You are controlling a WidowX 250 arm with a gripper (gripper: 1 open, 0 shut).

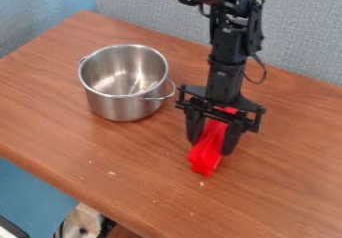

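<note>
My black gripper (pixel 213 136) reaches down to the wooden table, its fingers shut around a red object (pixel 205 158) that lies on the tabletop and sticks out toward the front beneath them. The far part of the red object is partly hidden behind the gripper. A steel pot (pixel 124 103) with two side handles stands to the left of the gripper, apart from it.
The wooden table (pixel 287 187) is clear to the right and in front. A grey padded wall (pixel 301 32) runs along the back. At the lower left, beyond the table edge, are a blue surface and some black and whitish objects.
</note>
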